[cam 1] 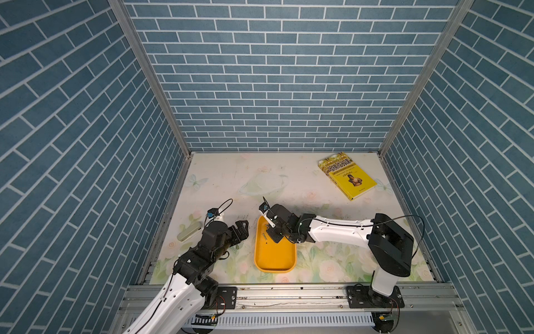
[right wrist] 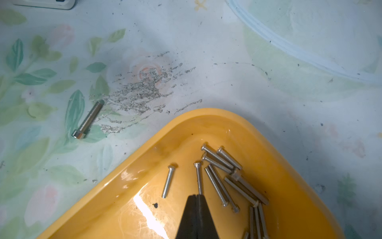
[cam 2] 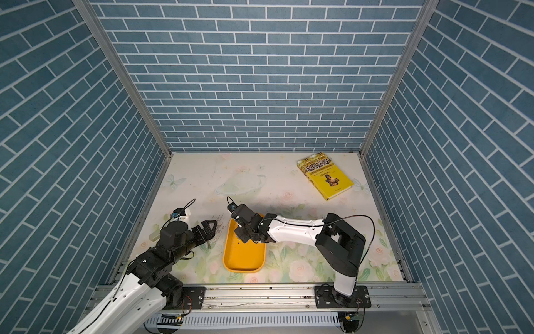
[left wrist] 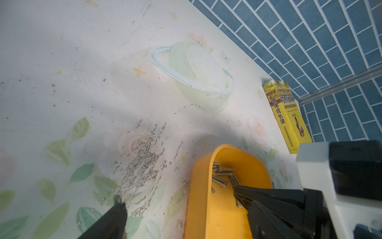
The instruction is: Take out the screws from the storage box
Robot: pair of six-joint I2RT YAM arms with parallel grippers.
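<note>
Metal screws [right wrist: 218,185] lie loose in the orange storage box [right wrist: 274,153], several of them bunched toward its far corner. My right gripper is shut, nothing between its fingers. One screw [right wrist: 198,175] lies just beyond the fingertips, outside them, its lower end hidden by them. A single screw [right wrist: 168,181] rests apart, left of the fingers. On the table, left of the box, is a larger bolt [right wrist: 88,119]. My left gripper is open beside the box's left wall, its blurred fingers wide apart and empty.
A yellow book [cam 1: 347,175] lies at the back right. Near the left edge is a pale elongated object [cam 1: 189,231]. Between the box and the back wall the table is clear. Both hands are close together around the box's left side.
</note>
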